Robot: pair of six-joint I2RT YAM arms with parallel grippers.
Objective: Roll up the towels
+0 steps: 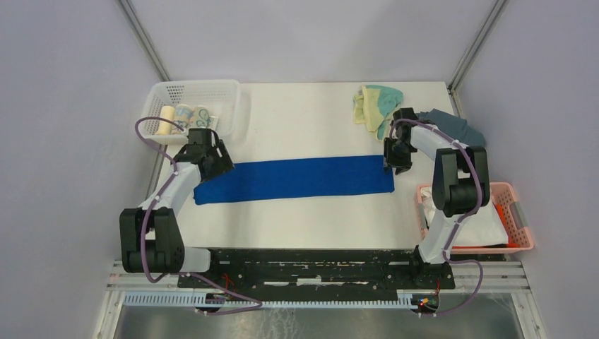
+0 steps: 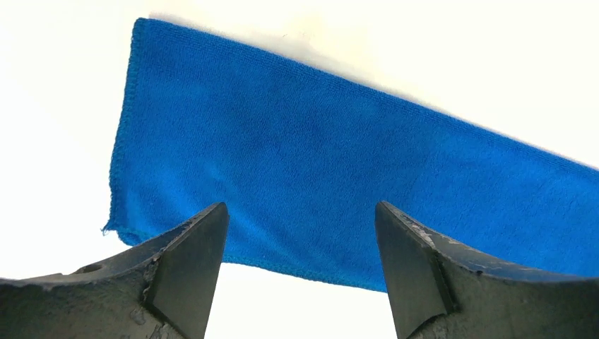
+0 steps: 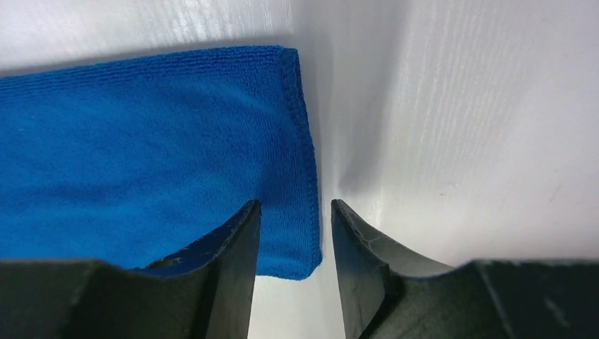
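A long blue towel (image 1: pixel 297 178) lies flat across the middle of the table (image 1: pixel 297 120). My left gripper hangs open above its left end, where the lower left corner is slightly ruffled. My right gripper is open just over the right end, its fingers either side of the short hemmed edge, holding nothing.
A white basket (image 1: pixel 227 90) with rolled towels stands at the back left. Yellow and teal cloths (image 1: pixel 371 106) and a grey cloth (image 1: pixel 459 127) lie at the back right. A pink basket (image 1: pixel 521 240) with white cloth is at the front right. The front table is otherwise clear.
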